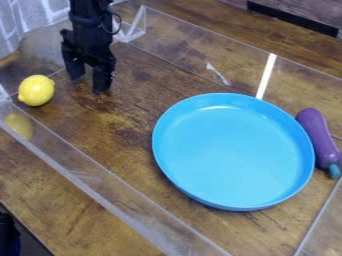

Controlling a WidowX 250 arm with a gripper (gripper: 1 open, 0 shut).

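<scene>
My black gripper (91, 68) hangs at the upper left, low over the wooden table, behind and to the right of a yellow lemon-like object (36, 90). Its fingers are dark and small in view, and stand slightly apart with nothing between them. A large light blue plate (234, 150) fills the centre right. A purple eggplant (315, 136) with a green stem lies at the right edge, beside the plate.
Clear plastic walls (127, 205) border the wooden work area (120, 130). The bare wood between the yellow object and the plate is clear, as is the area behind the plate.
</scene>
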